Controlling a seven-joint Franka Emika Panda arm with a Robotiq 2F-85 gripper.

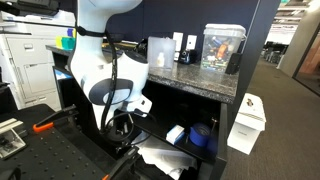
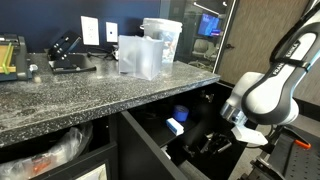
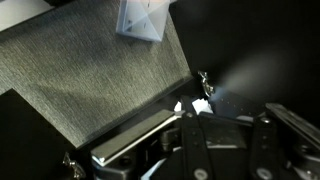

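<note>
My gripper is at the bottom of the wrist view, its fingers close together and nothing clearly held between them. In exterior view 2 the gripper reaches into the dark open drawer. Part of the white arm blocks it in exterior view 1. A white crumpled cloth or bag lies at the drawer's near side. Further back in the drawer sit a small white block and a blue round thing. Something white shows just beyond the fingertips in the wrist view; I cannot tell what it is.
Above the drawer runs a stone countertop with a clear tub and a translucent square bin on it. A white box stands to the right of the drawer. Dark drawer walls surround the gripper closely.
</note>
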